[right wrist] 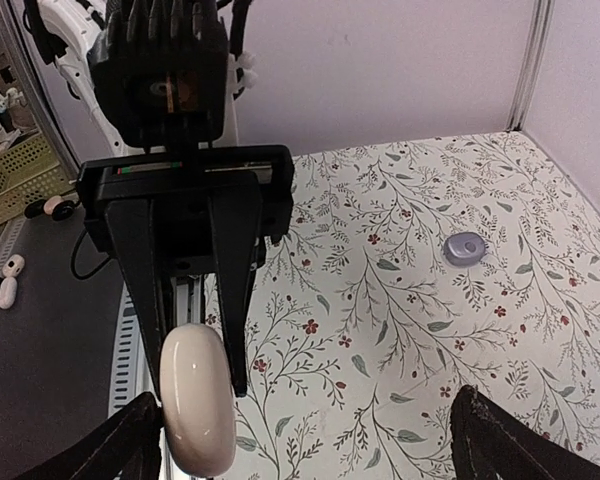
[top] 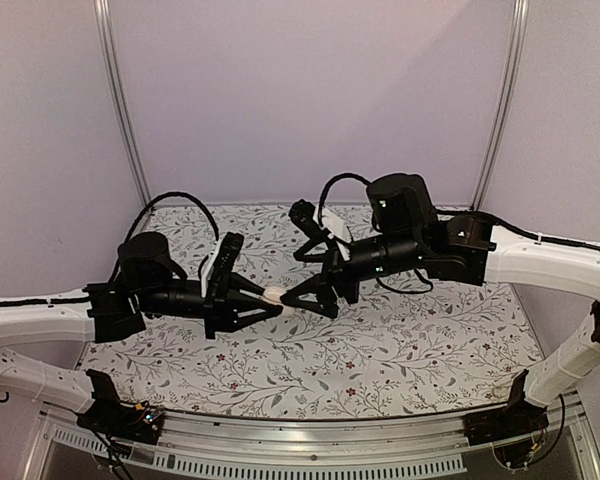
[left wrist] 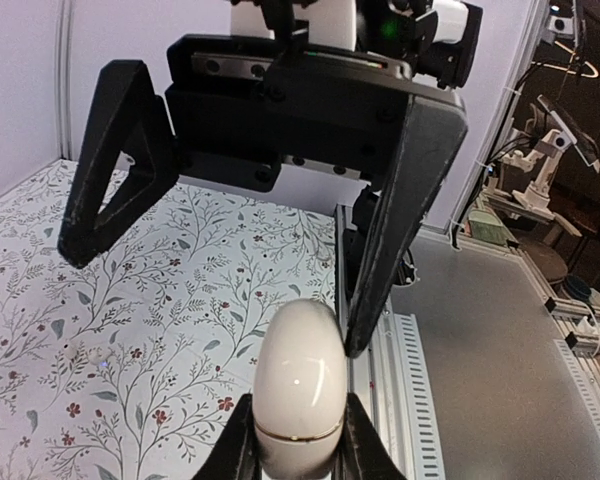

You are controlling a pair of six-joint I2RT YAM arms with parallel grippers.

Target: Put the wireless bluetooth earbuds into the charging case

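Note:
The white charging case (top: 276, 297) is held up above the table, with my left gripper shut on its lower end. Seen in the left wrist view, the rounded case (left wrist: 300, 370) stands upright, a thin seam around it near the fingers; its lid looks closed. My right gripper is open right at the case, its fingers spread wide. One of those fingers (left wrist: 400, 220) appears close beside the case; whether it touches cannot be told. Two small pale spots, perhaps earbuds (left wrist: 102, 356), lie on the table.
A small grey-violet rounded object (right wrist: 465, 249) lies on the flower-patterned table covering (right wrist: 380, 330). The table's metal edge rail (top: 310, 455) runs along the front. Much of the table around the arms is clear.

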